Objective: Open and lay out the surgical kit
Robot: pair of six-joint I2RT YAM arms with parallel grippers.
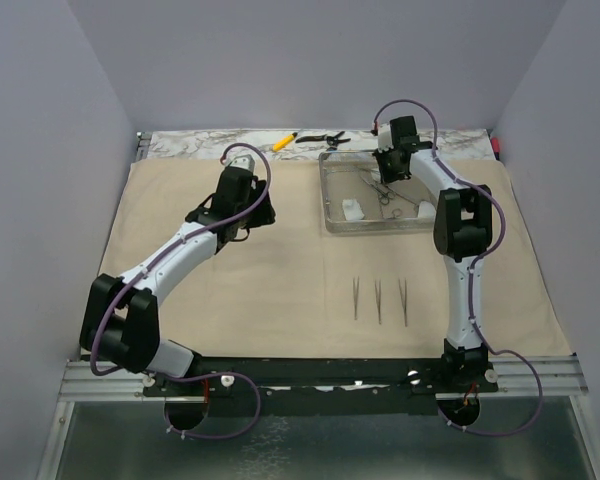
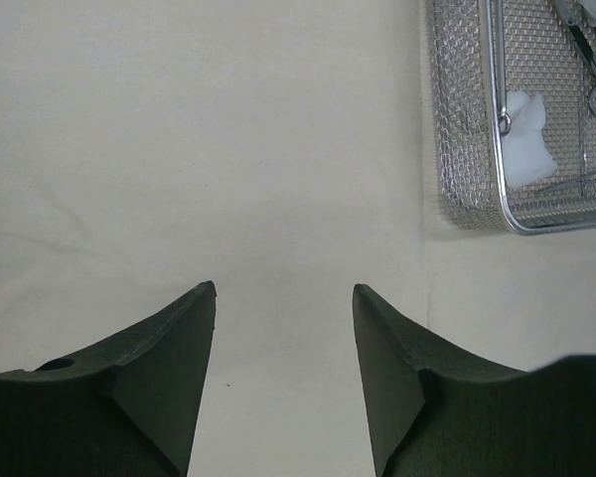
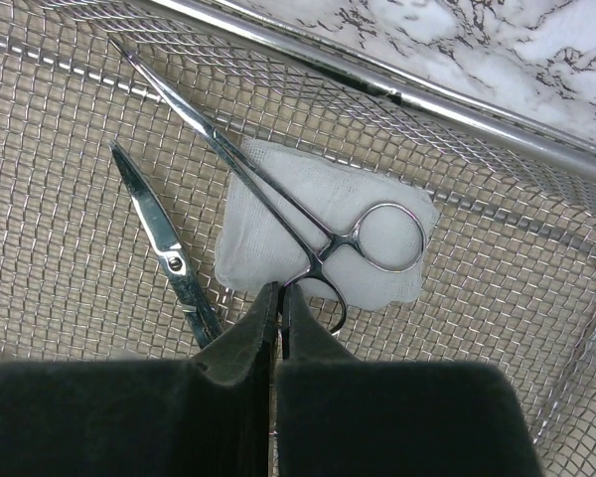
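In the right wrist view my right gripper is shut on the near finger ring of a slim hemostat (image 3: pixel 270 204). That hemostat lies slanted across a white gauze pad (image 3: pixel 377 290), its tips pointing to the upper left. Left of it is a pair of scissors (image 3: pixel 164 243), the handles hidden under my fingers. All of these are inside the wire mesh basket (image 1: pixel 327 200). Over bare cloth in the left wrist view, my left gripper stands open and empty.
Three thin tweezers lie in a row in front of the basket. A white lump sits in the basket's near left corner. Pliers (image 1: pixel 323 137) and a yellow tool (image 1: pixel 284 141) lie behind on marble. The cloth's left side is clear.
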